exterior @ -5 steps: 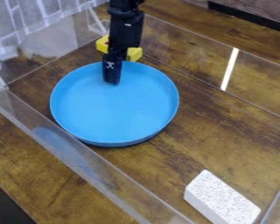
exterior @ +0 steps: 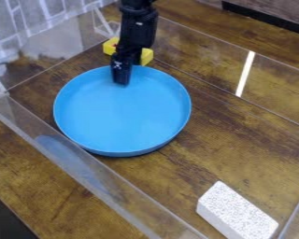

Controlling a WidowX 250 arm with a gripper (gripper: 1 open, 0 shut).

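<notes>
My black gripper (exterior: 123,64) hangs down from the top centre, just above the far rim of a round blue plate (exterior: 121,114). A yellow object (exterior: 143,55) lies behind it, partly hidden by the gripper. Whether the fingers touch the plate or the yellow object is unclear at this size, and their opening is hard to make out.
A white block (exterior: 235,213) lies at the lower right. Clear plastic walls run along the left and bottom left. The wooden surface (exterior: 234,135) right of the plate is mostly free, with a white strip (exterior: 246,74) farther back.
The gripper has shifted very slightly around the plate's far rim and the yellow object. The plate and white block stay where they were.
</notes>
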